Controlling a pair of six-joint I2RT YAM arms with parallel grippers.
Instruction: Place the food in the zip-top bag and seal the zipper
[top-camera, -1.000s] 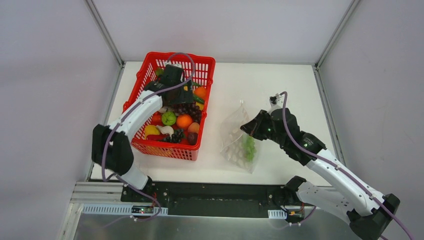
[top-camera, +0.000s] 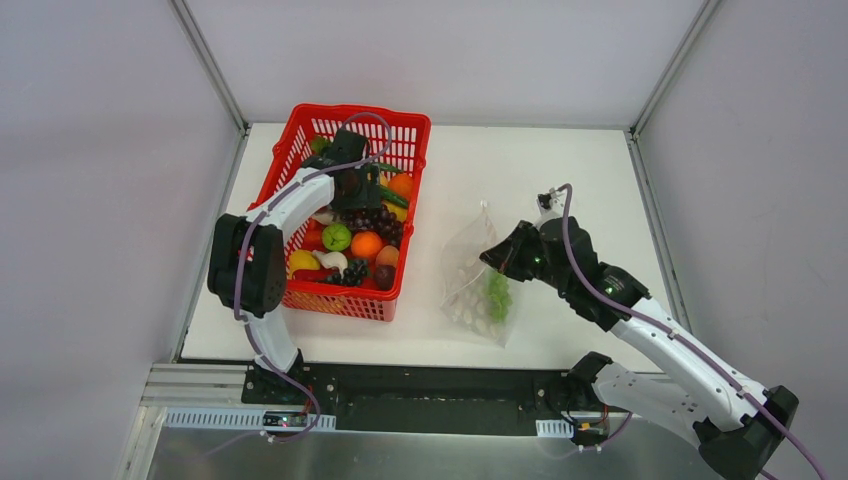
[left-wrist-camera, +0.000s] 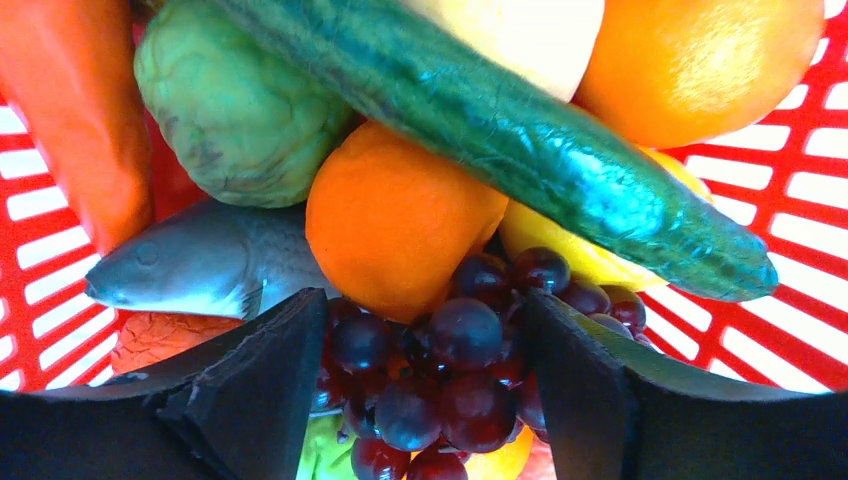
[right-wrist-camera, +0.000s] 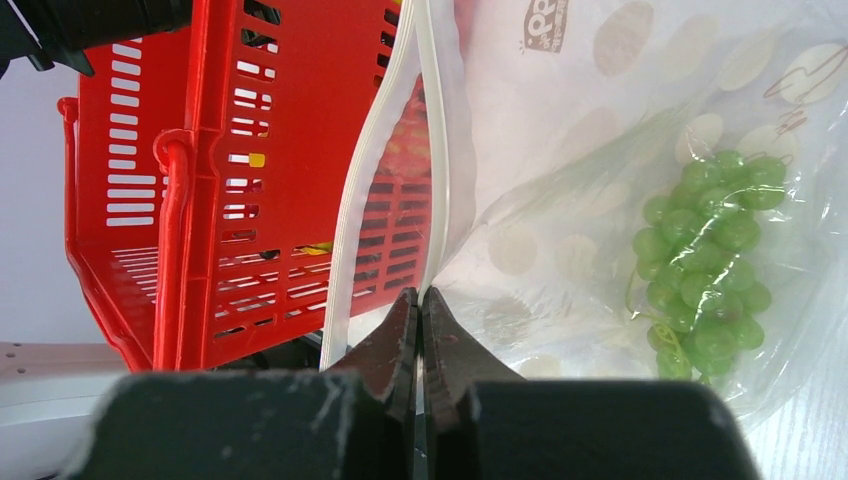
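Observation:
My left gripper is down inside the red basket (top-camera: 300, 300), its fingers part open around dark grapes (left-wrist-camera: 465, 330). An orange (left-wrist-camera: 400, 220), cucumber (left-wrist-camera: 600, 190), cabbage (left-wrist-camera: 240, 100), fish (left-wrist-camera: 200, 265) and yellow fruit lie beside them. My right gripper is shut on the zipper edge of the zip top bag (right-wrist-camera: 540, 180), holding it up on the table's middle right. Inside the bag lies a bunch of green grapes (right-wrist-camera: 705, 260).
The basket fills the left part of the white table. The back right of the table is clear. Walls surround the table at the back and both sides.
My left arm has moved forward and slightly right over the basket, its gripper shifting a little among the food. The right arm and bag have stayed still.

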